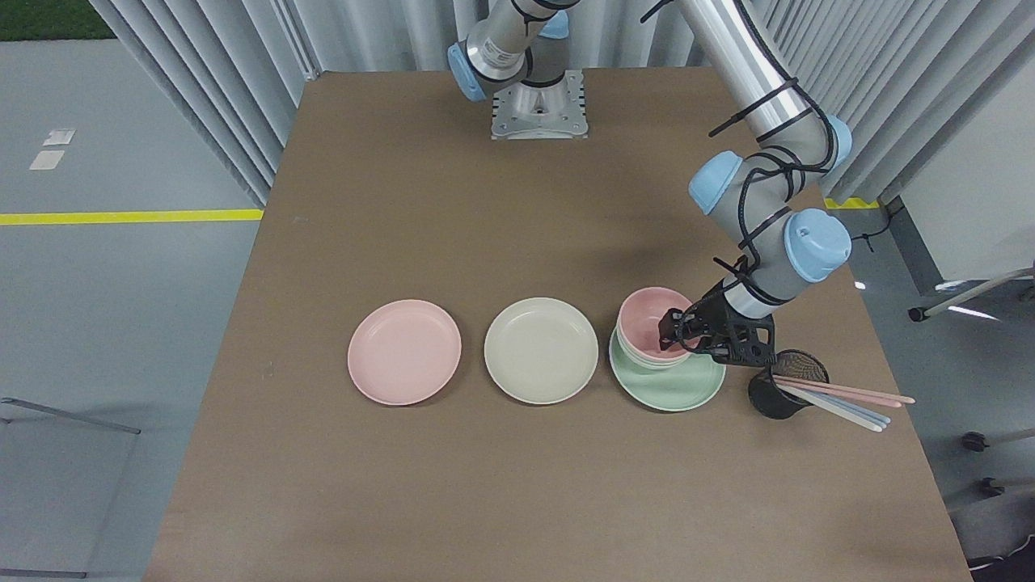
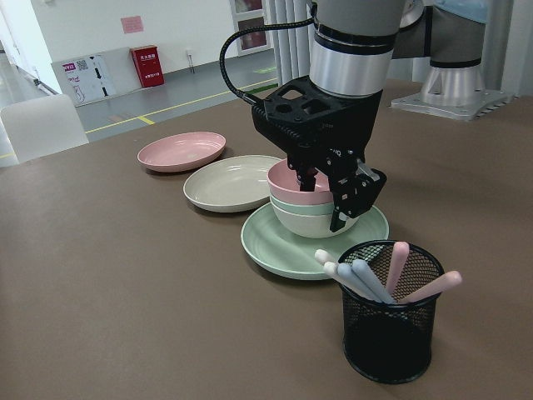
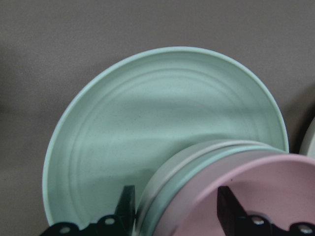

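Note:
A stack of bowls, pink bowl (image 1: 652, 316) on top of mint and white ones, sits on the mint plate (image 1: 669, 393). My gripper is open over the stack's near rim, one finger inside the pink bowl (image 3: 266, 187), the other outside above the mint plate (image 3: 162, 98). Whether the fingers touch the bowls is unclear.
A pink plate (image 1: 403, 351) and a white plate (image 1: 540, 350) lie left of the stack. A black mesh cup (image 2: 387, 342) with pink, blue and white utensils stands at the right. The table's front is clear.

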